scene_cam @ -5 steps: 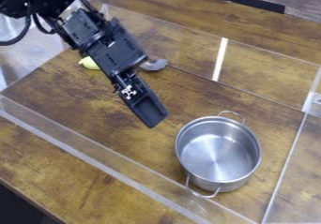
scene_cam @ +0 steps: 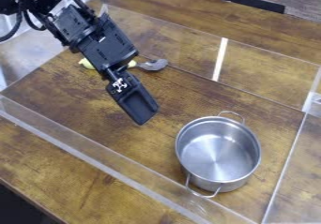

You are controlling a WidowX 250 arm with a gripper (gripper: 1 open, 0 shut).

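Note:
My black gripper (scene_cam: 133, 99) hangs over the wooden table at the centre-left, its body angled down from the upper left; its fingers are seen from above, so whether anything lies between them is hard to see. Just behind it, partly hidden by the arm, lie a small yellow object (scene_cam: 88, 64) and a grey spoon-like utensil (scene_cam: 154, 65). An empty steel pot (scene_cam: 219, 154) with two handles stands to the lower right, apart from the gripper.
Clear plastic edges border the wooden work area (scene_cam: 75, 153) on several sides. The table is bare to the lower left of the gripper and at the upper right.
My gripper has shifted slightly up and to the left over the last second. The pot has stayed where it was.

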